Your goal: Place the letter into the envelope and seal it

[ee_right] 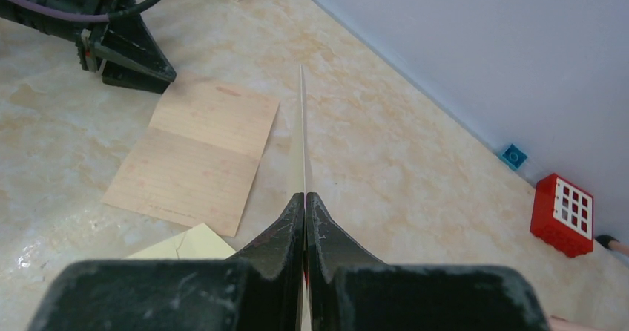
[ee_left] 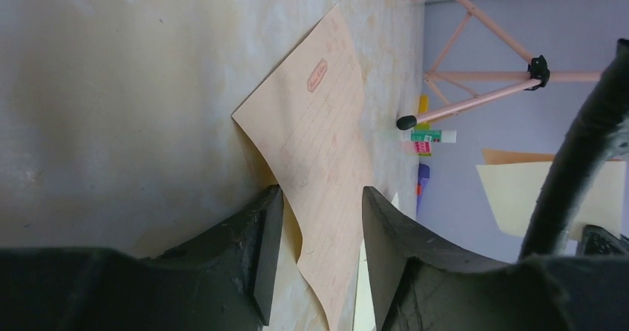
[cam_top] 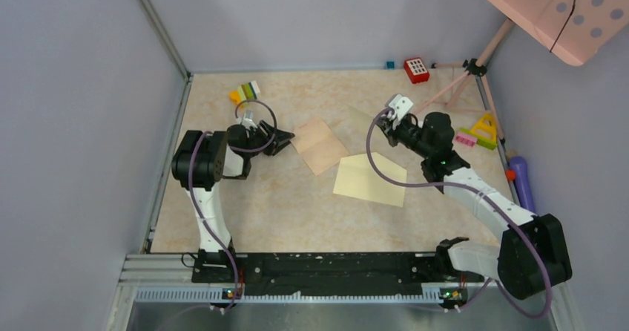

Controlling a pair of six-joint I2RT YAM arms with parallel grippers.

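Observation:
A peach sheet (cam_top: 320, 145) with faint lines and a small red mark lies mid-table, creased across its middle. At its left corner is my left gripper (cam_top: 291, 142), low over the table. In the left wrist view the sheet's raised near edge passes between the parted fingers, with a gap on both sides. A pale yellow envelope-like paper (cam_top: 369, 180) with a pointed upper edge lies to the right. My right gripper is shut on a pale paper, seen almost edge-on and held above the table; a brownish layer shows behind it in the left wrist view.
Toy blocks (cam_top: 248, 91) sit at the back left. A red block (cam_top: 416, 70) and a small blue one (cam_top: 390, 65) stand by the back wall. Pink tripod legs (cam_top: 447, 91) and a purple bottle (cam_top: 521, 183) take up the right side. The front left table is clear.

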